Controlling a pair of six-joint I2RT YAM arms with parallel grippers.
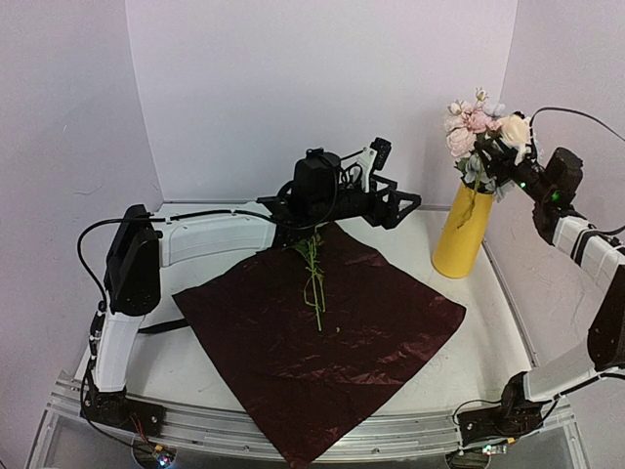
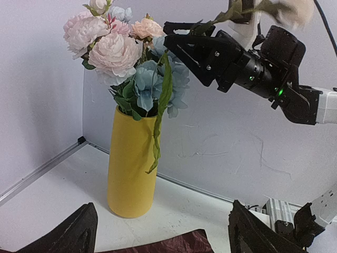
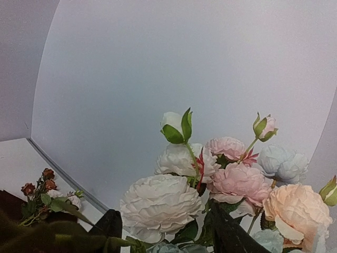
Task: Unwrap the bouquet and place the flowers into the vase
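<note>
The yellow vase stands upright at the right, holding pink, peach and blue flowers. Beside the bouquet, my right gripper is open, its fingers apart. The white rose leans sideways over that gripper, blurred in the left wrist view. Its long leaf hangs down outside the vase's front, not inside the mouth. Dark blurred foliage crosses close to the right wrist camera. My left gripper hovers over the cloth, open and empty. Green stems lie beneath the left arm.
A dark red cloth covers the table's middle. Small red roses and white blooms lie at its far side, hidden by the left arm in the top view. Walls stand close behind and right of the vase.
</note>
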